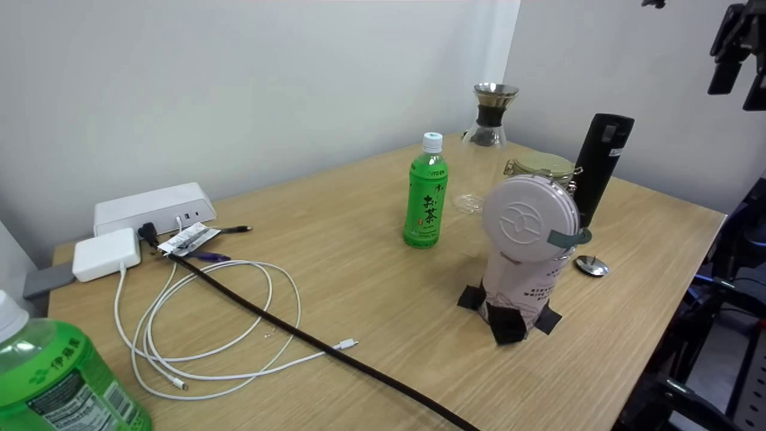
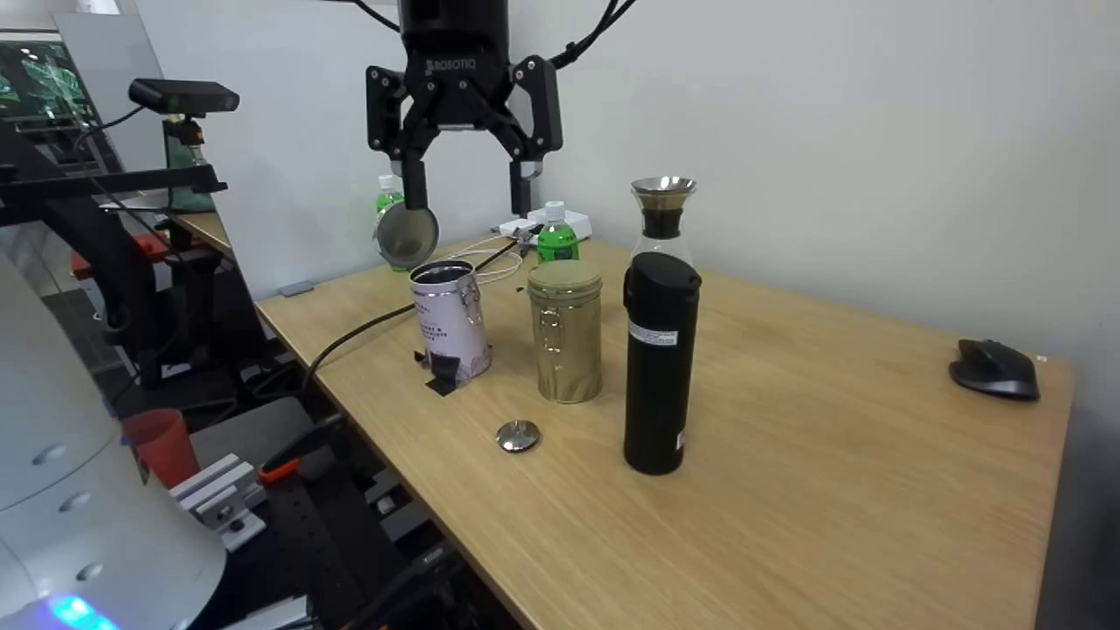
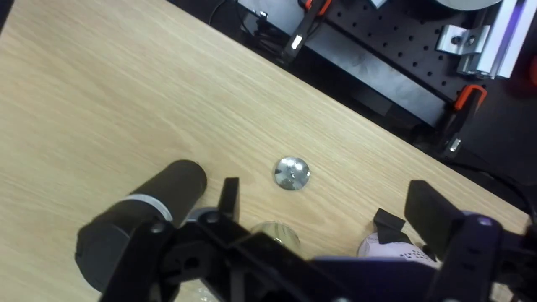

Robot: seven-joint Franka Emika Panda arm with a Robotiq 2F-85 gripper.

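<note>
High above the table, my gripper (image 2: 465, 199) stands open, with nothing between its fingers. A pink canister (image 2: 451, 320) is upright near the table's front edge, its round lid (image 1: 528, 219) swung open on the hinge and black tape at its base. Beside it a gold canister (image 2: 567, 336) has its lid closed. A small shiny metal disc (image 3: 292, 173) with a little stem lies flat on the wood. The black bottle (image 2: 659, 367) stands upright past the gold canister. In the wrist view my fingers partly cover both canisters.
A glass coffee maker (image 1: 491, 122) and a green tea bottle (image 1: 426, 194) stand further back. Another green bottle (image 1: 64, 373), white cables and a black cable (image 1: 301, 334) occupy the far end. Beyond the black bottle the table is clear up to a mouse (image 2: 994, 369).
</note>
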